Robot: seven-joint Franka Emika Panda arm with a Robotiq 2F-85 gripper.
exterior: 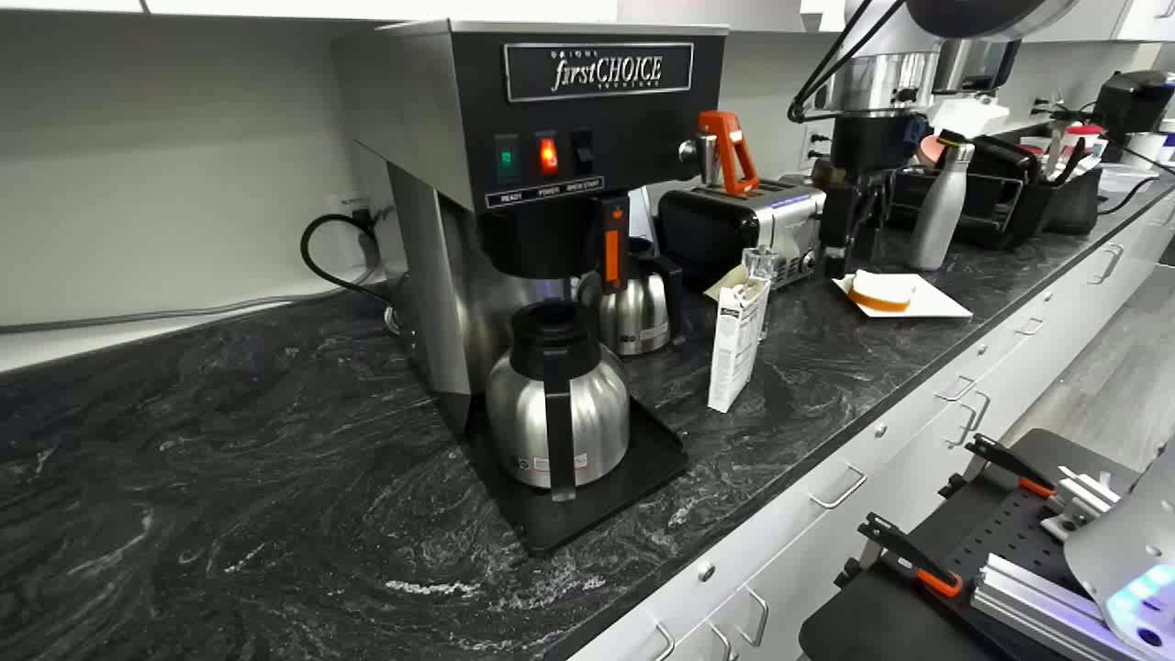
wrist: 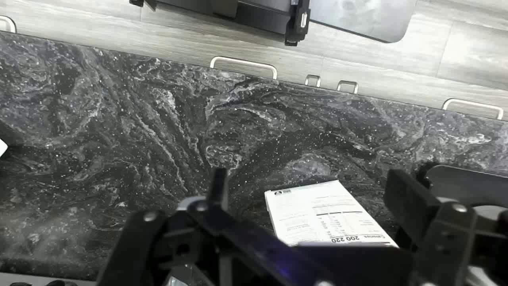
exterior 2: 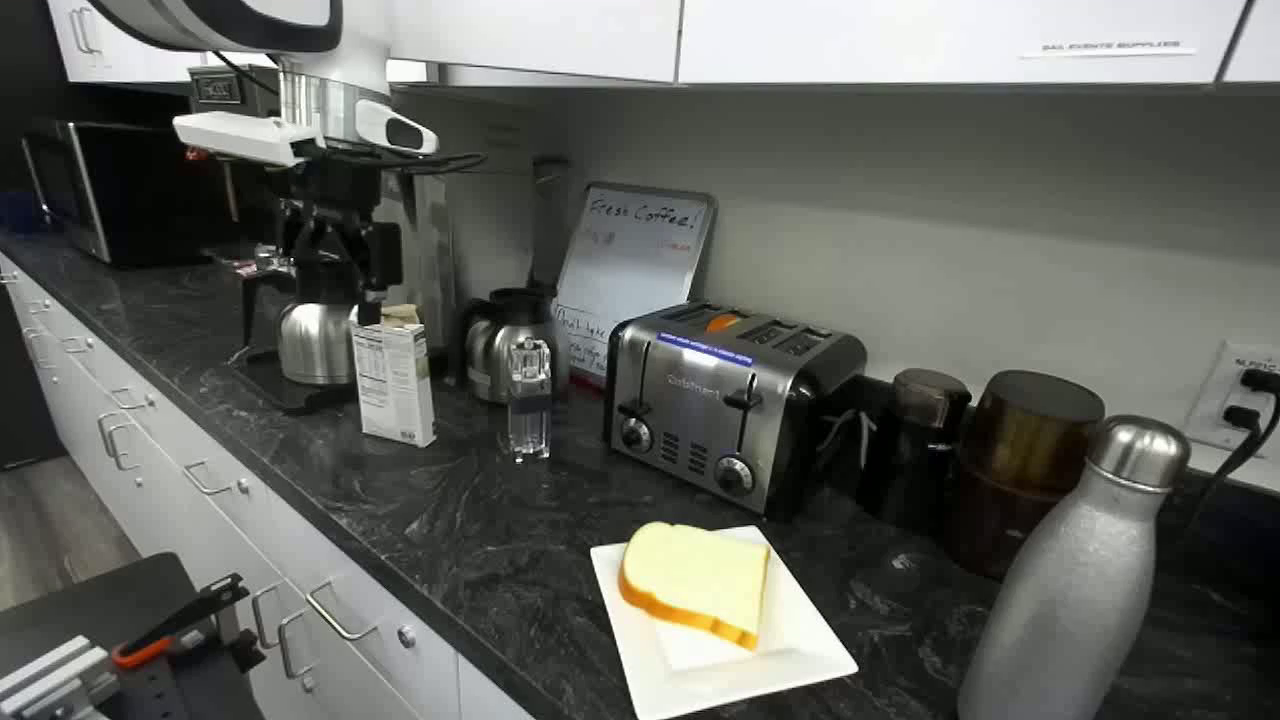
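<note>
My gripper is open, its two dark fingers (wrist: 219, 185) far apart in the wrist view. Between them in that picture appears a white printed carton (wrist: 324, 214), its lower part covered by the gripper body. The carton (exterior 2: 393, 382) stands upright on the counter with its top flap raised, and the gripper (exterior 2: 342, 286) hangs above and close to it in exterior view 2. Whether they touch, I cannot tell. In exterior view 1 the gripper (exterior: 854, 252) shows to the right of the carton (exterior: 735, 351). Beside the carton is a clear container (exterior 2: 529, 402).
A coffee maker (exterior: 589, 121) with a steel carafe (exterior: 512, 408) and a second carafe (exterior 2: 489, 354) stand nearby. Also on the counter are a toaster (exterior 2: 708, 408), bread (exterior 2: 702, 576) on a white plate (exterior 2: 672, 696), and a grey bottle (exterior 2: 1068, 588). Bare counter (wrist: 157, 124) lies along the front.
</note>
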